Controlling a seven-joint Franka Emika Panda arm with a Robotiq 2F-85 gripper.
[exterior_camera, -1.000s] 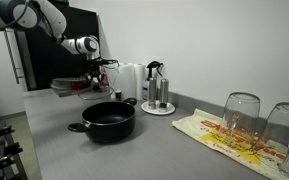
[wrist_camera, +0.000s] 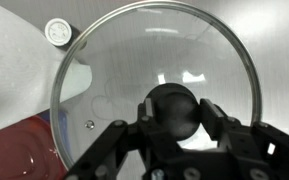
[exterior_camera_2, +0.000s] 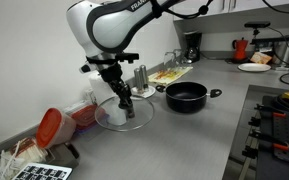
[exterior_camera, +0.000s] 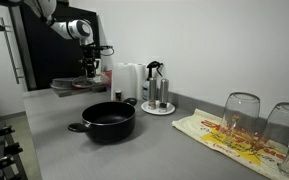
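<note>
A clear glass lid [exterior_camera_2: 120, 114] with a metal rim is held up off the counter, and its black knob [wrist_camera: 173, 111] sits between the fingers of my gripper. In the wrist view the fingers are closed on that knob, with the lid [wrist_camera: 119, 65] spread out beyond them. Exterior view 2 shows my gripper [exterior_camera_2: 123, 98] over the middle of the lid. The black two-handled pot [exterior_camera: 107, 121] stands uncovered on the counter; in that second exterior view the pot [exterior_camera_2: 187, 96] is to the right of the lid.
A plastic container with a red lid [exterior_camera_2: 56, 127] is left of the glass lid. White rolls [exterior_camera: 129, 77] and a plate [exterior_camera: 158, 109] with bottles stand behind the pot. Upturned glass jars [exterior_camera: 240, 115] rest on a yellow patterned cloth [exterior_camera: 206, 131]. The counter in front is clear.
In exterior view 1 my arm has moved up and to the left with the lid in the gripper, away from the pot. The pot has stayed put.
</note>
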